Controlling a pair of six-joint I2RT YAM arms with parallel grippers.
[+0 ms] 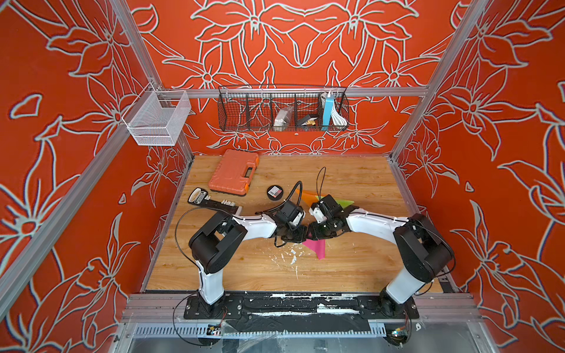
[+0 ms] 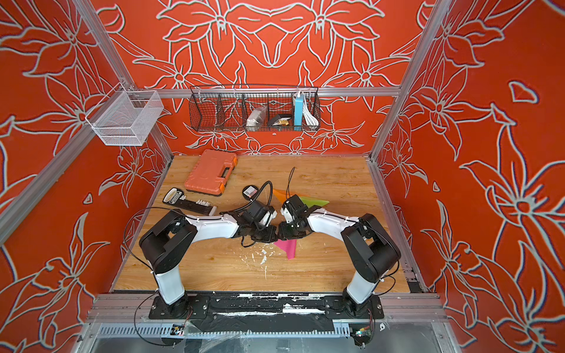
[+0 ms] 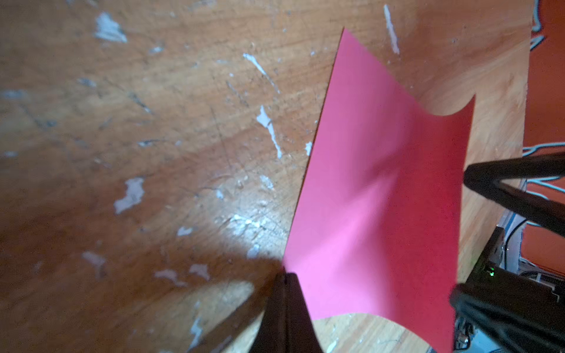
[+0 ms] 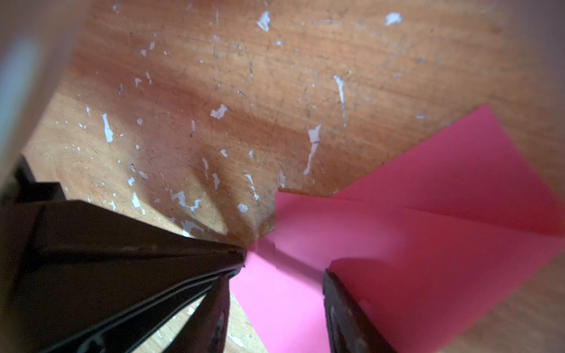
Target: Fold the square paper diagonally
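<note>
The pink paper (image 3: 382,206) lies on the wooden table between my grippers. Its edges and corners curl up, and the right wrist view shows overlapping layers (image 4: 423,264), though I cannot tell how well creased they are. My left gripper is shut, its tips at one corner of the paper; I cannot tell whether any paper is between them. My right gripper is part open over the paper, a fingertip on either side, beside the left gripper's black tips (image 4: 232,256).
Orange (image 1: 306,197) and green sheets (image 1: 347,203) lie behind the grippers. An orange case (image 1: 229,170), a black round object (image 1: 274,192) and a dark tool (image 1: 200,197) occupy the back left. The front of the table is clear apart from white flecks.
</note>
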